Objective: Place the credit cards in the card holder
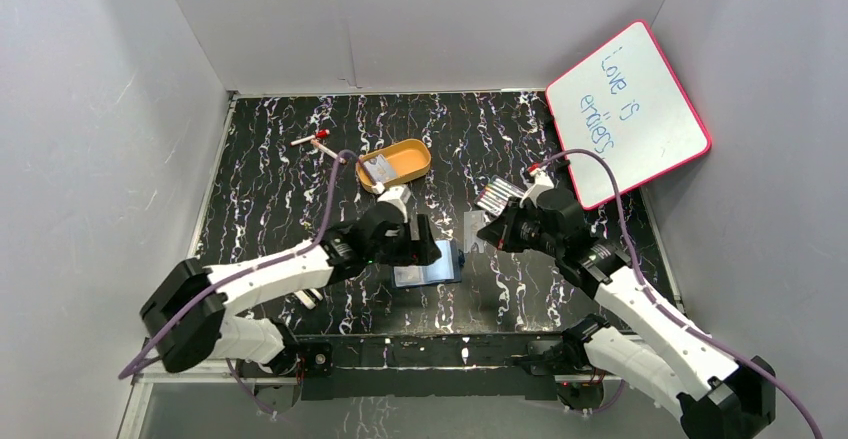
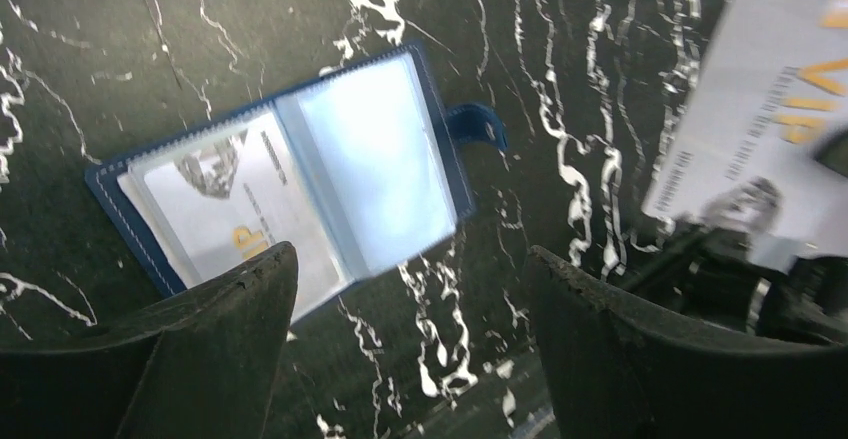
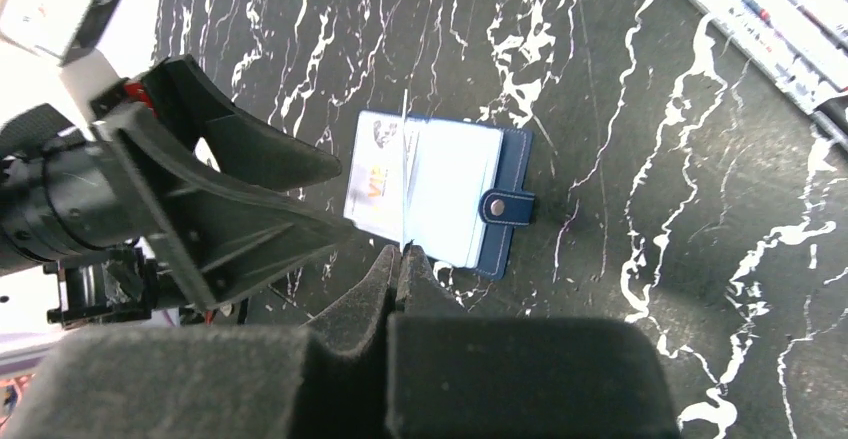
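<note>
The open navy card holder (image 2: 370,159) lies flat on the marble table, a white card (image 2: 225,219) in its left side and a clear blue sleeve on its right. My left gripper (image 1: 430,244) hangs open above it, empty. My right gripper (image 1: 485,231) is shut on a white card, held to the right of and above the holder; in the right wrist view the card shows edge-on at the fingertips (image 3: 385,304).
An orange tray (image 1: 410,157) with cards stands at the back. Pens (image 3: 760,39) lie right of centre, small items at left. A whiteboard (image 1: 628,109) leans in the back right corner.
</note>
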